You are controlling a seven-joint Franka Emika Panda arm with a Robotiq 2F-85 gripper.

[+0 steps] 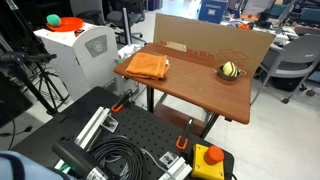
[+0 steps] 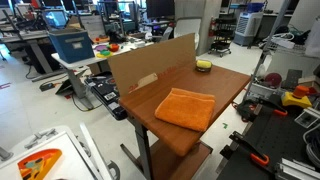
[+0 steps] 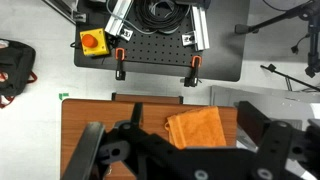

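Note:
My gripper appears at the bottom of the wrist view, its dark fingers point(image 3: 127, 135) spread wide apart with nothing visibly held. An orange cloth point(image 3: 196, 127) shows beyond and between them, lying on the brown table. In exterior view 1 the folded cloth point(image 1: 149, 66) rests flat at the table's left side, and exterior view 2 shows the same cloth point(image 2: 186, 108) near the corner. A round yellow and dark object point(image 1: 230, 71) sits toward the right back of the table. The gripper cannot be made out in either exterior view.
The middle of the brown table point(image 1: 190, 88) is bare. A cardboard panel point(image 1: 215, 42) stands along its back edge. The black robot base plate point(image 3: 165, 50) carries coiled cables and a yellow box with a red button point(image 3: 94, 41).

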